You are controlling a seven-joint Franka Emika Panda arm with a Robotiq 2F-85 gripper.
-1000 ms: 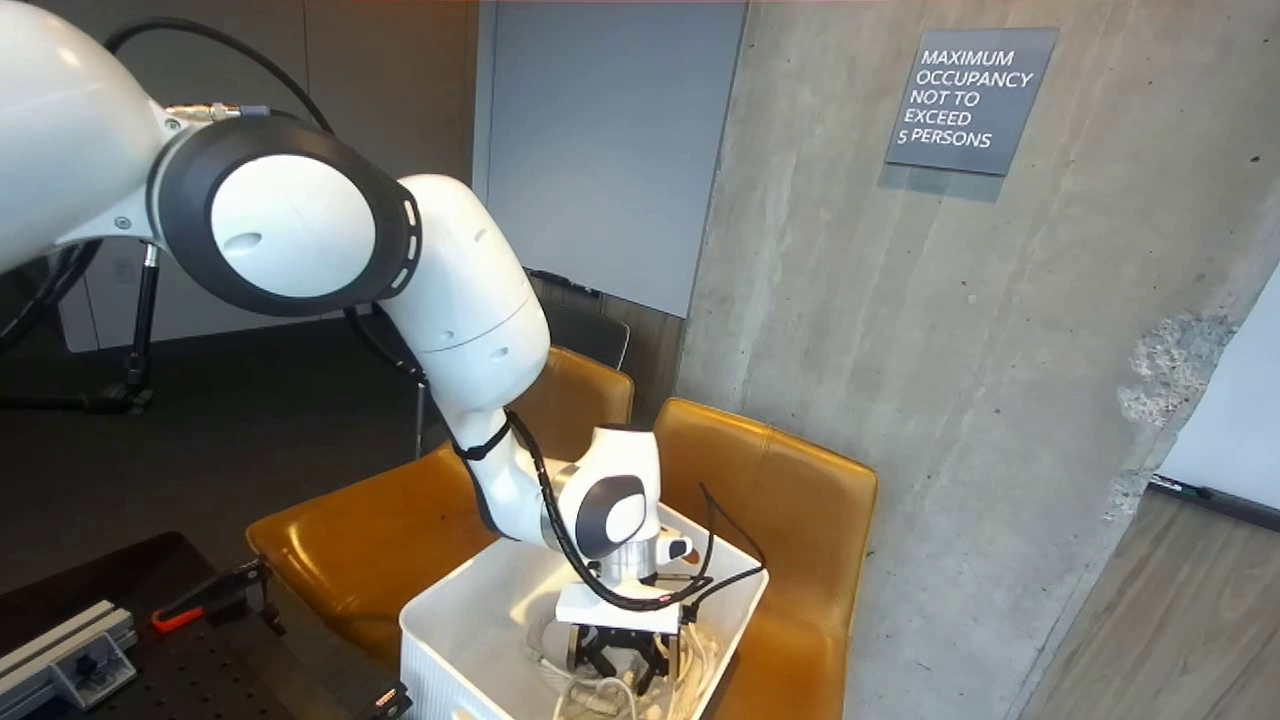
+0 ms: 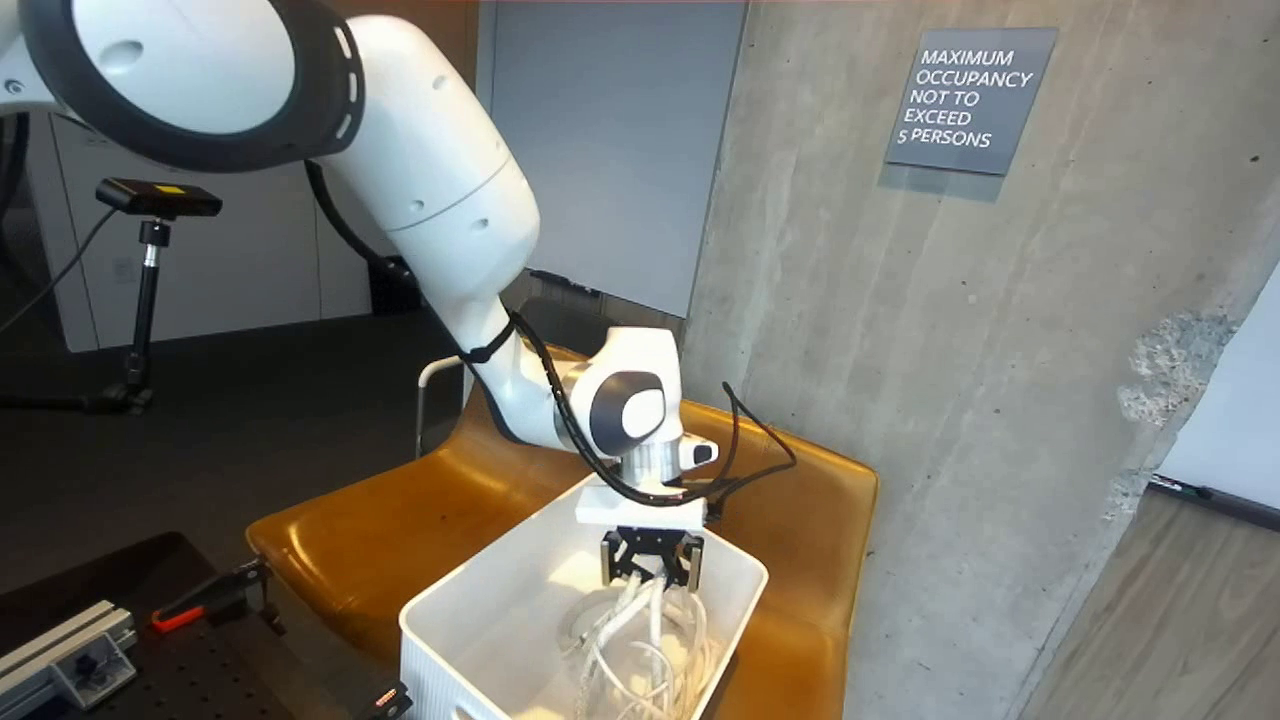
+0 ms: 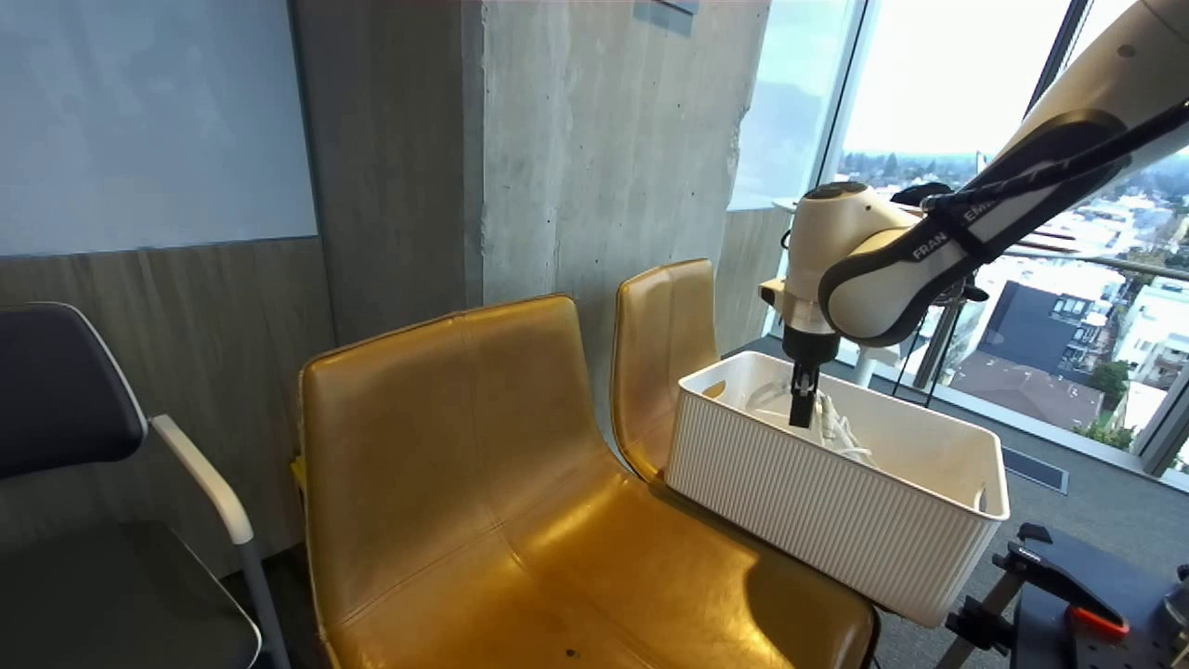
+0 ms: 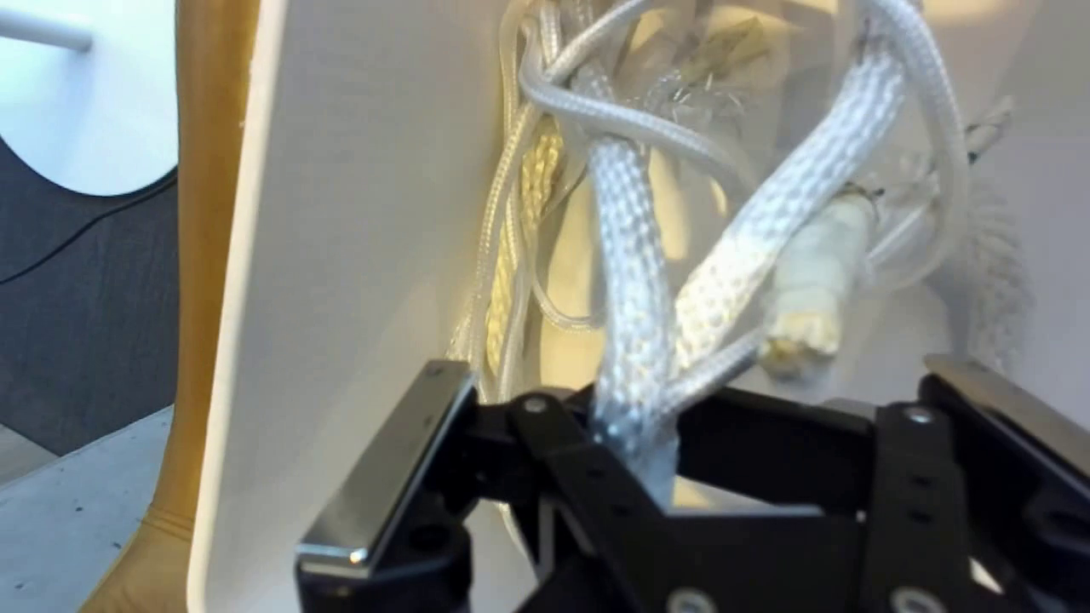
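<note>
My gripper [image 2: 651,562] is over the far part of a white bin [image 3: 825,496], pointing down. White braided rope [image 4: 625,271] rises from the bin and runs up between the black gripper parts in the wrist view, where my gripper is shut on it. Below, the strands [image 2: 642,654] hang and loop down into the bin in exterior view 1. A frayed rope end [image 4: 807,337] shows close by in the wrist view. The exact grip spot is partly covered by the black links. From the side, my gripper [image 3: 803,407] sits close to the bin's rim height.
The bin rests on tan leather chairs [image 3: 446,446] near a concrete wall [image 2: 960,360]. Its near part, seen in exterior view 1, has bare floor. A dark table with a red-and-black clamp [image 2: 204,600] stands at lower left.
My gripper has risen from low inside the bin and shifted slightly right and away. White rope strands have come up with it and now hang beneath it.
</note>
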